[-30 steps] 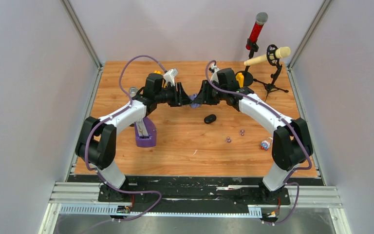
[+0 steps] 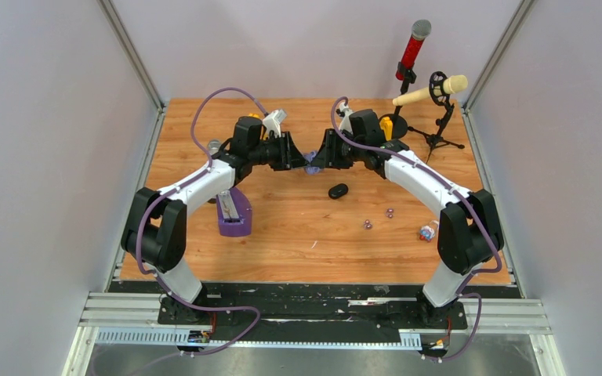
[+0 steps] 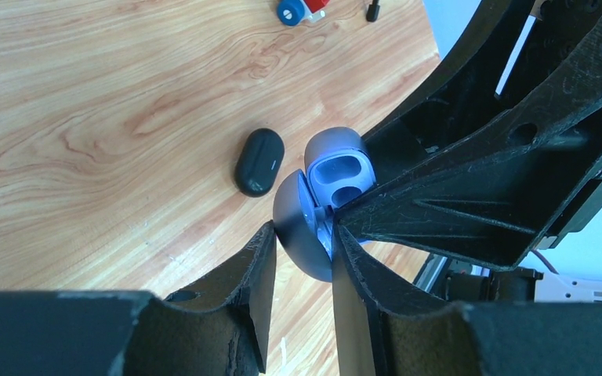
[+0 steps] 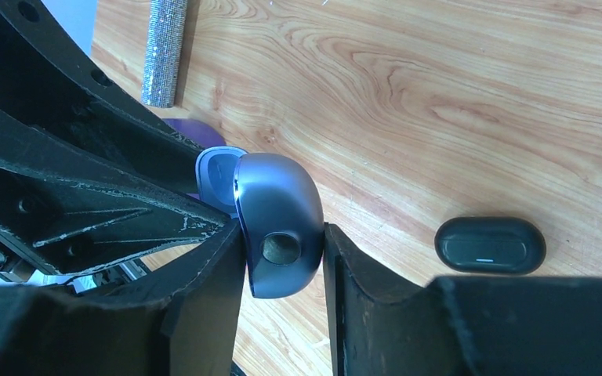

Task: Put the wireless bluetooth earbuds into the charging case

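Observation:
A blue-purple charging case (image 3: 341,149) hangs over the table between the two arms, its lid (image 3: 294,223) standing open and the hollows inside showing. My right gripper is shut on the body of the case (image 4: 282,188), a finger on either side. Around the lid stand the slightly parted fingertips of my left gripper; whether both touch it is hard to tell. Two small pinkish-purple pieces that look like the earbuds (image 2: 368,225) lie apart on the table at the front right, one a little farther back.
A closed black case (image 2: 338,191) rests on the table just below the grippers. Left of it sits a purple holder (image 2: 235,225), and a small figure (image 2: 426,233) is at the right edge. Stands with microphones (image 2: 431,94) fill the back right. The front middle is clear.
The left gripper's fingers sit slightly differently at the case. Both arms, the case and the things on the table look unchanged in position.

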